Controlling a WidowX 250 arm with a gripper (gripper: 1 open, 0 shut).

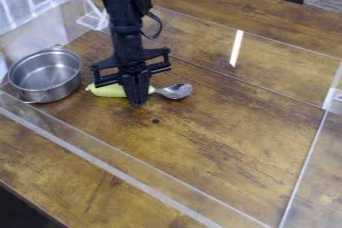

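The black gripper (134,84) is lowered to the wooden table, over a pale yellow-green object (103,89) with a silver spoon-like end (174,91) sticking out to the right. The fingers look close together; whether anything lies between them is hard to make out, as the gripper covers the middle of that object.
A steel pot (44,75) stands at the left beside the object. A white strip (237,49) lies at the upper right. The right and front of the wooden table (241,152) are clear, with clear panel edges crossing them.
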